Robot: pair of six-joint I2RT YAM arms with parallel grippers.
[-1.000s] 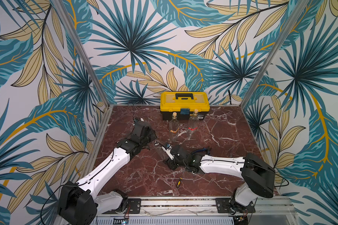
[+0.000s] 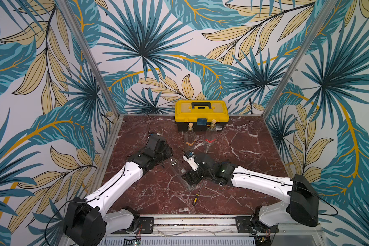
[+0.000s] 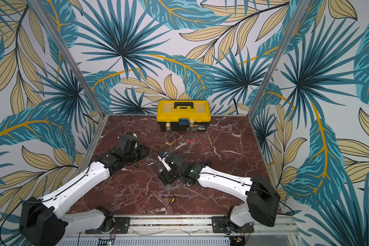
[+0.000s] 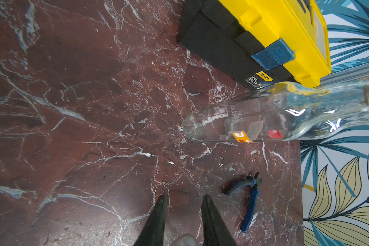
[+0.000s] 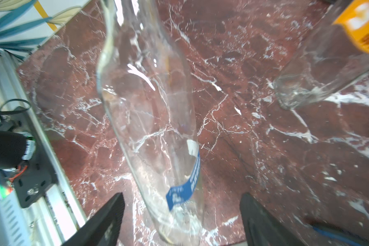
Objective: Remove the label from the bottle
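A clear glass bottle point(image 2: 178, 169) slants through the air between my two grippers. In the right wrist view its body point(image 5: 151, 106) shows closely, with a blue label point(image 5: 184, 189) low on one side and a whitish patch above it. My left gripper is shut on the bottle's upper end; only a small shiny bit shows between its fingers in the left wrist view. My right gripper is open near the bottle's base, its fingers apart on either side in view. The label still lies against the glass, with neither finger visibly touching it.
Two corked bottles, one with an orange label point(image 2: 190, 138) and one with a red label point(image 2: 210, 137), stand before the yellow toolbox point(image 2: 201, 110). A screwdriver point(image 2: 195, 200) lies near the front; blue pliers point(image 4: 250, 201) lie on the table. The left front is clear.
My right gripper has drawn slightly to the right, its arm swinging outward, and more of the bottle shows. The left gripper has shifted only a little.
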